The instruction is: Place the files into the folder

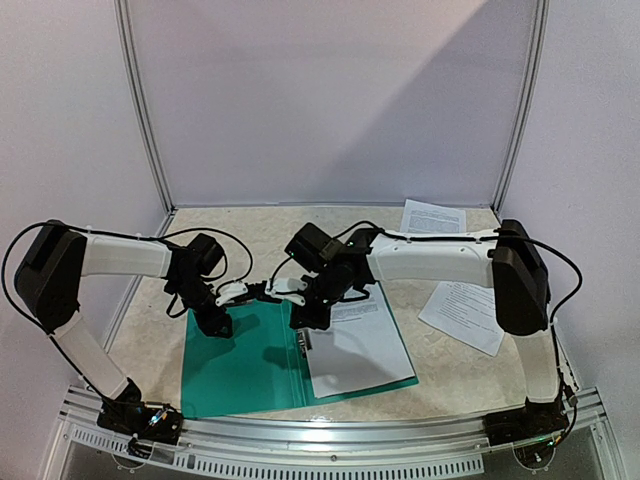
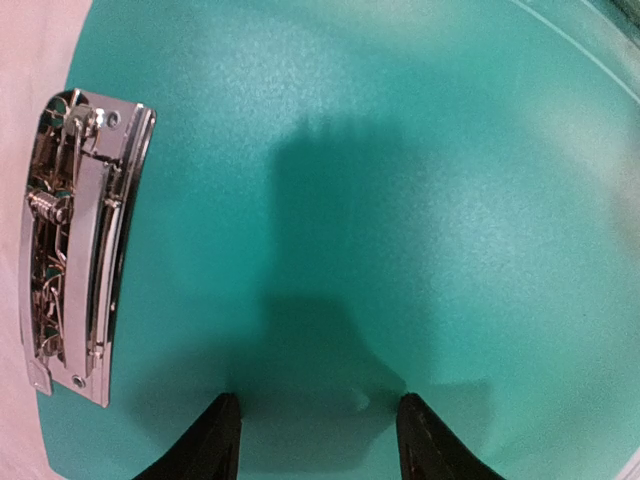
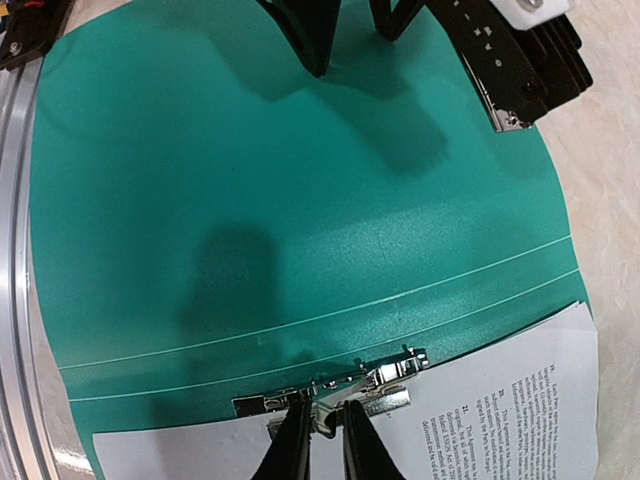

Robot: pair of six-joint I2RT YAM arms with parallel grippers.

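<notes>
The green folder (image 1: 240, 365) lies spread open on the table, with white sheets (image 1: 365, 355) on its right half. At the fold, a metal clip (image 3: 370, 385) lies along the sheets' edge. My right gripper is over this clip, its fingers part open on either side of the clip's shiny lever; whether they touch it I cannot tell. Above the left half hovers my left gripper, open, only bare green cover between its fingers. Another metal clip (image 2: 85, 245) shows by the cover's edge in the left wrist view.
Right of the folder lies a loose printed sheet (image 1: 465, 315), with another sheet (image 1: 433, 217) farther back. A metal rail (image 1: 330, 432) borders the table's front. Bare table shows between the folder and the loose sheets.
</notes>
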